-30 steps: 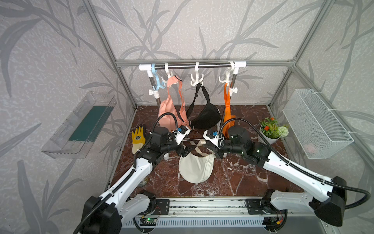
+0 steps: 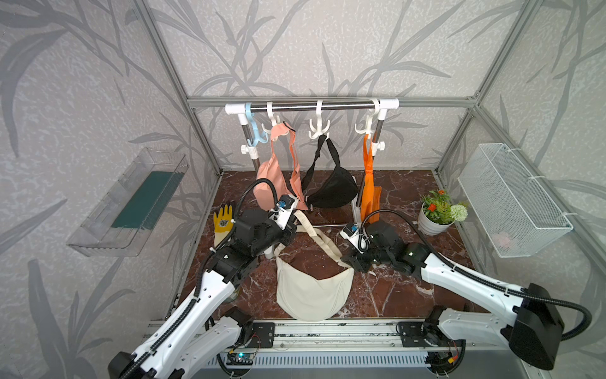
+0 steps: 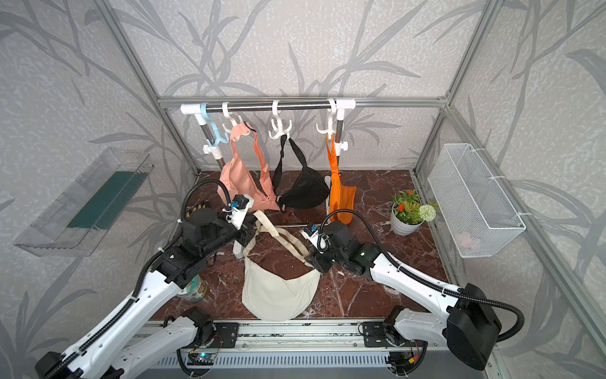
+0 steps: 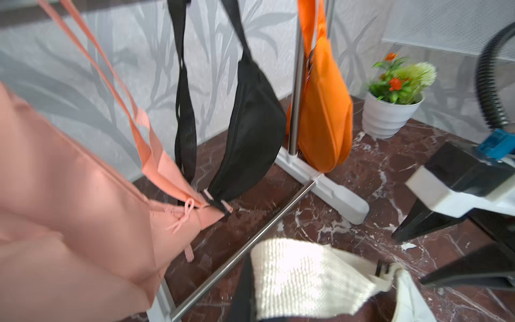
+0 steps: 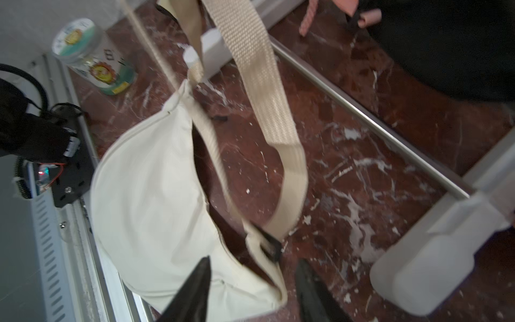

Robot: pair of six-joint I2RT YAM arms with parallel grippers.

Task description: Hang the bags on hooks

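Observation:
A cream bag [image 2: 313,293] lies on the marble table. My left gripper [image 2: 290,227] is shut on its strap [image 4: 305,273], lifting it in front of the pink bag. My right gripper is part open at the bag's right corner, with nothing clearly held. The rack carries a pale blue hook [image 2: 255,132] and white hooks [image 2: 318,129]; pink [image 2: 268,180], black [image 2: 331,189] and orange [image 2: 372,199] bags hang there.
The rack's low bar [image 5: 364,112] crosses behind the cream bag. A flower pot [image 2: 435,224] stands at right, a jar [image 5: 96,64] at front left. A basket [image 2: 511,195] and a tray [image 2: 129,202] are on the side walls.
My left gripper has risen with the strap, drawing it out. The cream bag has shifted toward the front. My right gripper has moved lower and away from the strap's raised part.

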